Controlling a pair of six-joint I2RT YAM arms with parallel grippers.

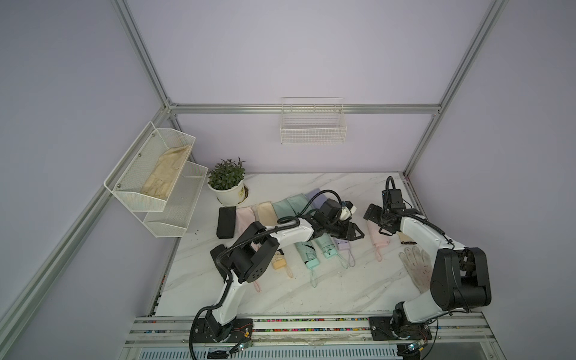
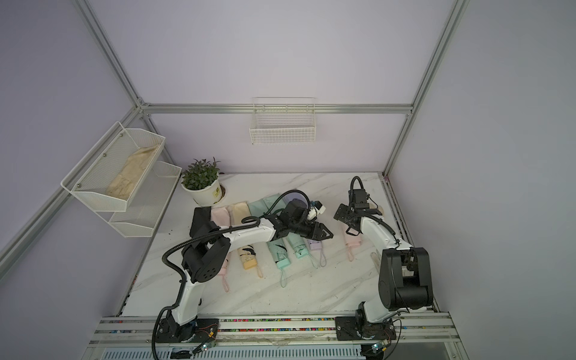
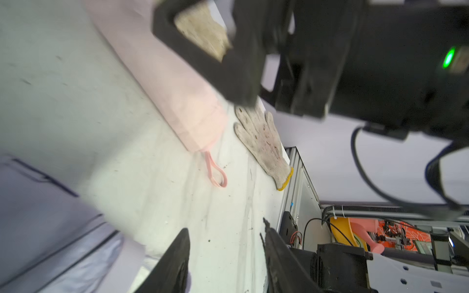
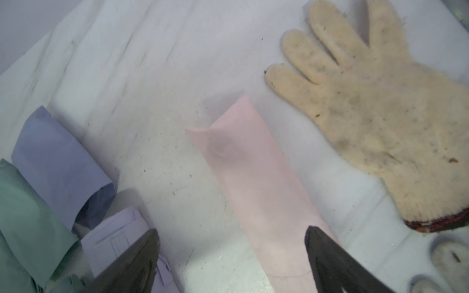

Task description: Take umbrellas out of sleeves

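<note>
A pink sleeved umbrella (image 3: 161, 83) lies on the right of the table, its pink loop strap (image 3: 215, 171) toward the front. My right gripper is above it, open and empty; the pink sleeve (image 4: 263, 195) passes between its fingers in view, apparently lower down. My left gripper stands open, with bare table between its fingers, above the lavender umbrella (image 3: 58, 234). That umbrella sits outside the empty-mouthed lavender sleeve (image 4: 63, 166). Two mint umbrellas (image 1: 309, 255), a yellow one (image 1: 279, 259) and another pink one lie further left, partly hidden by my left arm.
A pale work glove (image 4: 386, 107) lies right of the pink sleeve, with a second glove (image 1: 417, 264) nearer the front. A black pouch (image 1: 226, 222) and potted plant (image 1: 227, 181) stand at the left. The front middle of the table is clear.
</note>
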